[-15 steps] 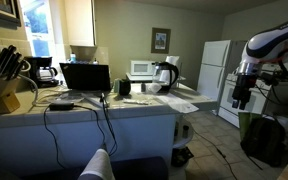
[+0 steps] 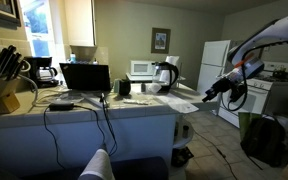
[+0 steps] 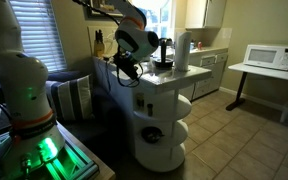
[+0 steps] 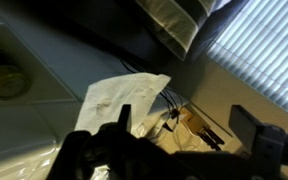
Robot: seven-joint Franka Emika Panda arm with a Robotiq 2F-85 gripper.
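My gripper (image 2: 206, 97) hangs in the air at the right of exterior view 1, just off the right end of the counter. Its fingers stand apart in the wrist view, a dark finger on each side of the gripper, and nothing shows held between them. A white sheet, paper or cloth (image 4: 119, 97) lies ahead of the fingers on the surface below. At the counter's right end in exterior view 1, a pale flat sheet (image 2: 179, 103) seems to be the same one. Exterior view 2 has the gripper (image 3: 131, 74) small and dark against the counter.
A knife block (image 2: 1, 92), a black laptop-like panel (image 2: 86, 77) and a kettle (image 2: 167, 74) stand on the counter (image 2: 44, 110). Rounded white shelves (image 3: 162, 130) form its end. Cables trail over the front. A striped cushion (image 4: 179, 22) shows in the wrist view.
From the far right of exterior view 1, the arm has reached out leftward toward the counter's end. The gripper has swung from pointing down to pointing left. Objects on the counter have stayed put.
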